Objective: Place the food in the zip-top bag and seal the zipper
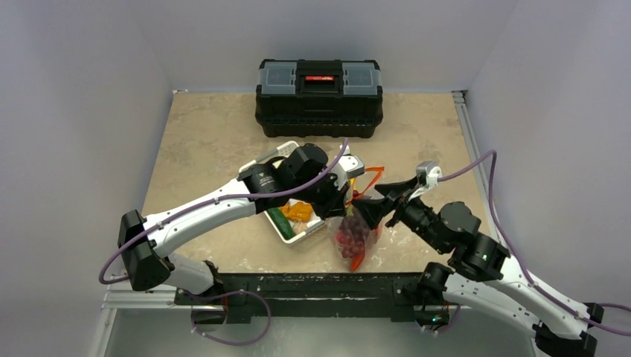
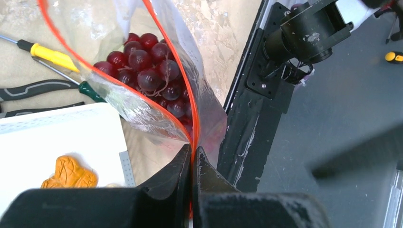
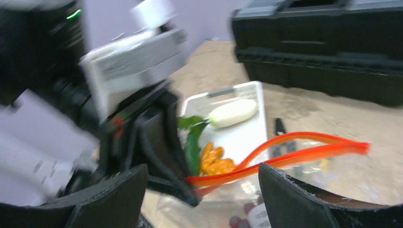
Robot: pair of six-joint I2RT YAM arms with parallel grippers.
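Observation:
A clear zip top bag [image 1: 350,238] with an orange zipper hangs by one end of its mouth from my left gripper, whose fingers are shut on the zipper strip. Dark red grapes [image 2: 149,71] fill the bag. Its mouth gapes between two orange strips [image 2: 187,88]. My right gripper is part open, its fingertips to either side of the bag's mouth in its wrist view. The orange zipper [image 3: 304,154] runs across that gap to a free end on the right, not pinched by the right fingers.
Behind and left of the bag lies a white basket [image 3: 263,114] with a pale vegetable [image 3: 233,113], a green one and orange food [image 2: 69,173]. Hand tools [image 2: 54,56] lie beside it. A black toolbox [image 1: 320,104] stands at the back.

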